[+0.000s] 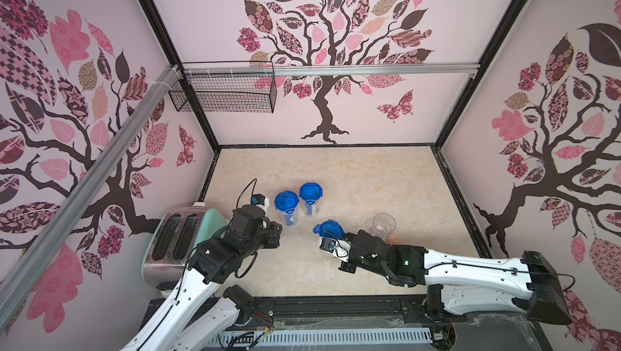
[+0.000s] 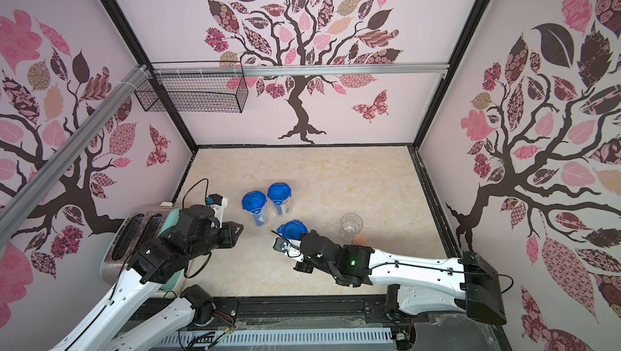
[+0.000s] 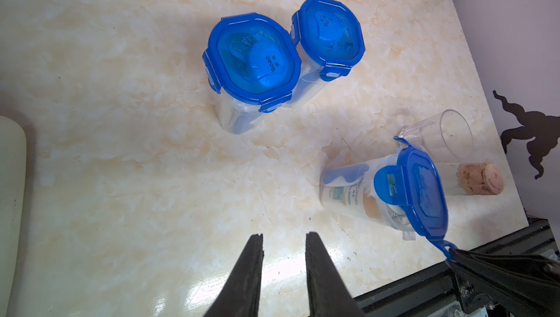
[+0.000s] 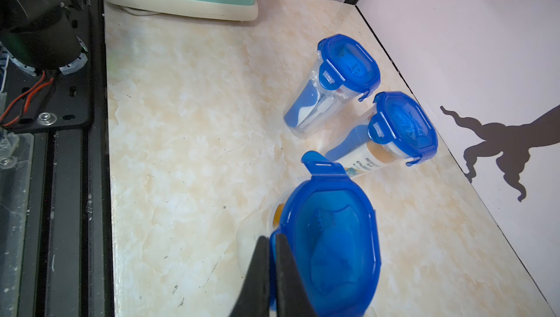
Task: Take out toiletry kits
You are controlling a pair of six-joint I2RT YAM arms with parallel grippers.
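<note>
The near toiletry kit, a clear cup with a blue lid [image 4: 335, 247], stands on the table. One lid tab [image 4: 322, 165] is flipped outward, and the lid still sits over the cup. My right gripper is shut on another blue tab at the lid's edge; the left wrist view shows that pinch from the side. Packets show through the cup's wall [image 3: 353, 194]. Farther back, two more kits, one on the left [image 3: 253, 60] and one on the right [image 3: 327, 31], stand upright with lids on. My left gripper hangs open above bare table, empty.
A clear glass [image 1: 384, 223] stands right of the near kit, with a pinkish cork-like piece [image 3: 481, 178] by it. The mint toaster [image 1: 184, 238] occupies the left side. A wire basket [image 1: 226, 92] hangs above. The table's back right is otherwise free.
</note>
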